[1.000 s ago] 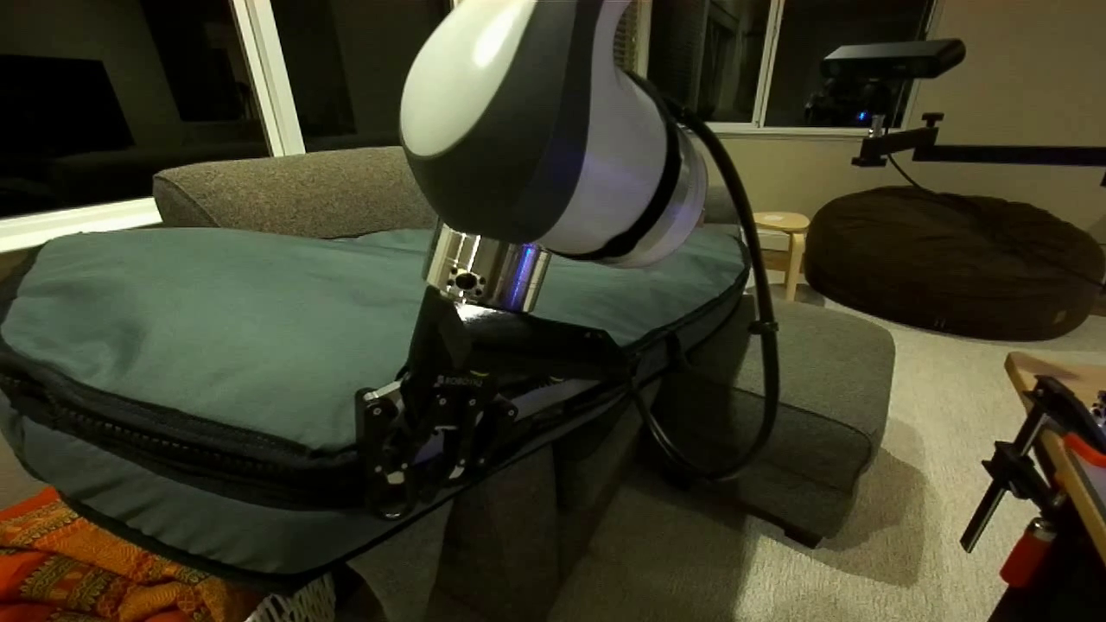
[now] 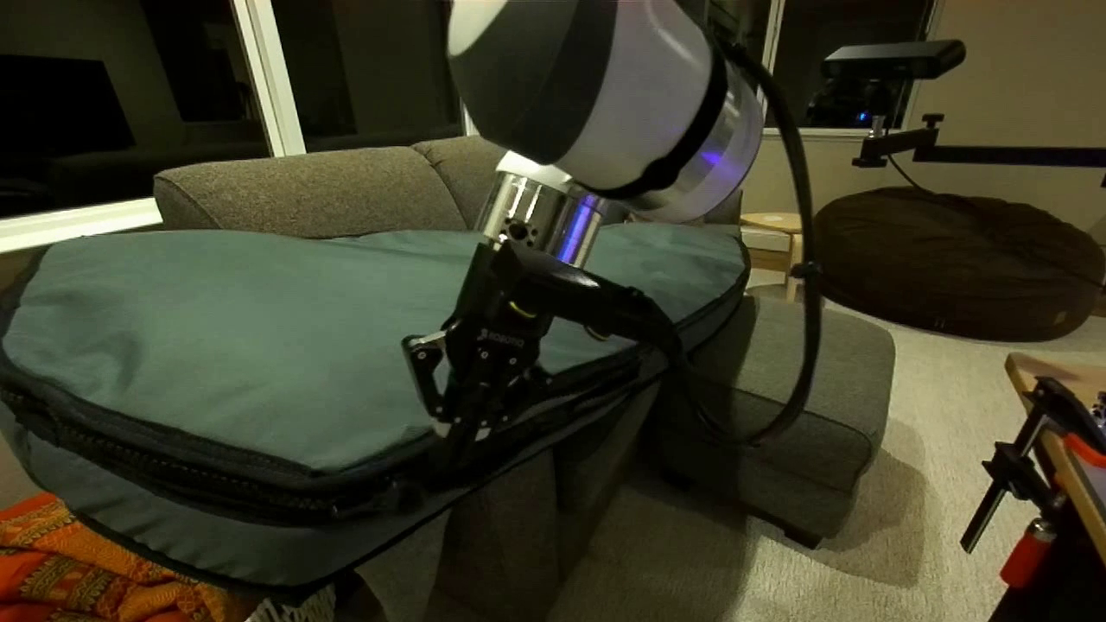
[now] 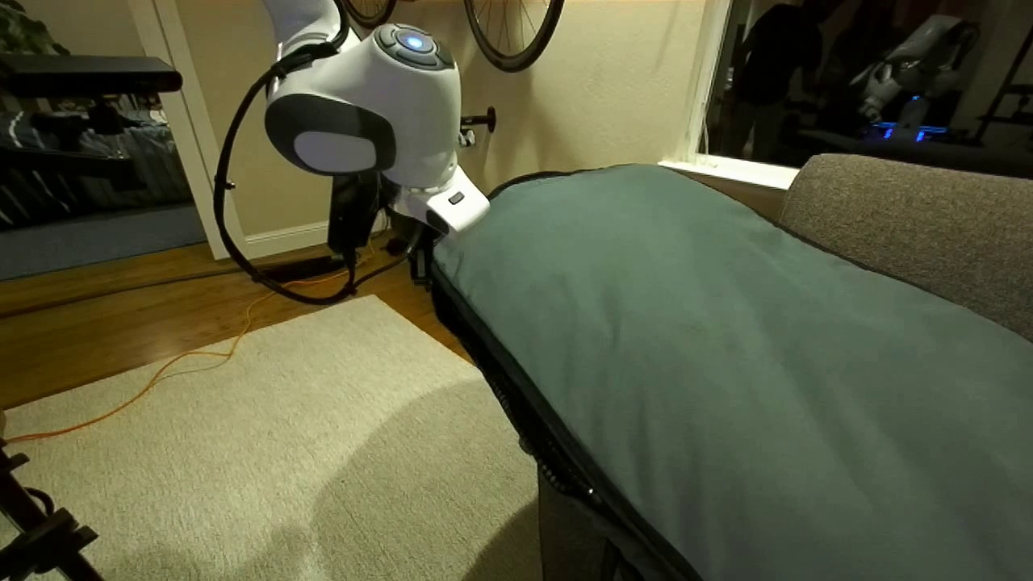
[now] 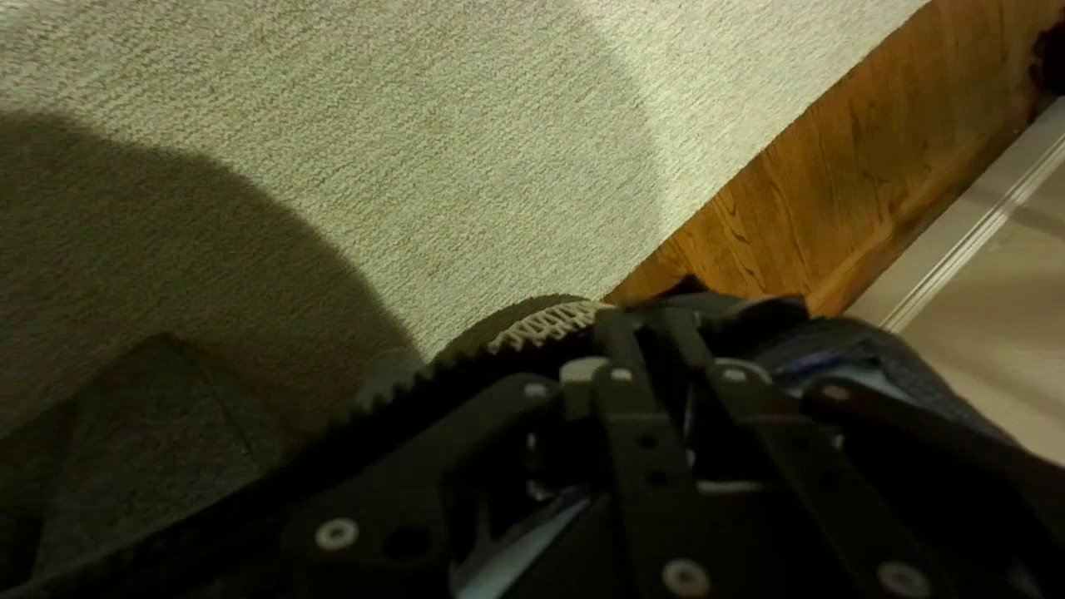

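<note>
A large teal bag [image 2: 238,342] with a black zipper [image 2: 187,482] along its rim lies across the couch. At the bag's near edge is my gripper [image 2: 463,430], tilted downward with its fingertips against the dark zipper band. In the wrist view the two fingers of the gripper stand close together with a narrow dark gap between them. Whether zipper or cloth sits in that gap is too dark to make out. From the other side, the bag [image 3: 678,319] spreads to the right of the arm, which hides most of the gripper.
The grey couch [image 2: 311,192] stands behind the bag, and its ottoman [image 2: 819,363] is to the right. An orange patterned blanket [image 2: 93,565] lies below the bag's left end. A table corner with a clamp [image 2: 1021,461] is at far right. Pale carpet [image 3: 271,455] is open in front.
My gripper has moved up and to the right along the bag's edge, and its tilt has changed. The upper rim of the bag near it looks slightly raised.
</note>
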